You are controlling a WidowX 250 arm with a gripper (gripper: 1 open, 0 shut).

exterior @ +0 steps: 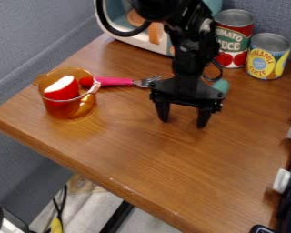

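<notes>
My black gripper (pixel 182 116) hangs low over the middle of the wooden table (pixel 160 164), its two fingers pointing down and spread apart, with nothing visible between them. To its left, an orange translucent pot (pixel 66 105) holds a red and white object (pixel 61 88). A pink-handled fork (pixel 114 81) lies behind the pot, reaching toward the gripper. A teal object (pixel 222 86) is partly hidden just behind the gripper at its right.
A tomato can (pixel 232 41) and a yellow can (pixel 267 56) stand at the back right, beside a toy appliance (pixel 135 32). A dark panel with white knobs (pixel 289 191) borders the right side. The front middle of the table is clear.
</notes>
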